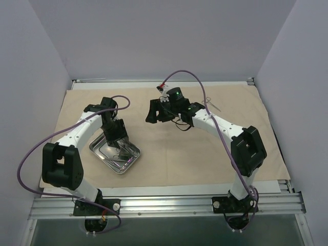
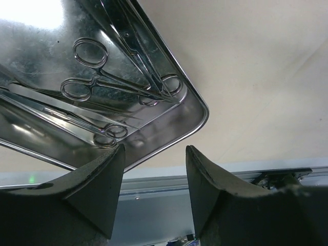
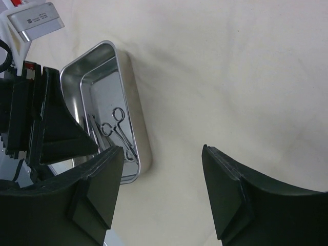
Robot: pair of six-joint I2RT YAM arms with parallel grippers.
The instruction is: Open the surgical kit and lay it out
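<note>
The metal tray (image 1: 97, 152) lies on the left of the cloth, with several steel instruments inside. In the left wrist view, ring-handled scissors (image 2: 95, 64), tweezers (image 2: 134, 51) and a flat handle (image 2: 51, 101) lie crossed towards one corner of the tray. My left gripper is open over that corner, nothing between its fingers. To the tray's right, above bare cloth, my right gripper stands open and empty. One ring-handled instrument (image 1: 210, 103) lies alone on the cloth at the back right.
Beige cloth (image 1: 169, 164) covers the table, and its middle and front right are clear. The left gripper's dark fingers (image 3: 64, 139) reach over the tray's near side in the right wrist view. Grey walls (image 1: 287, 77) bound both sides.
</note>
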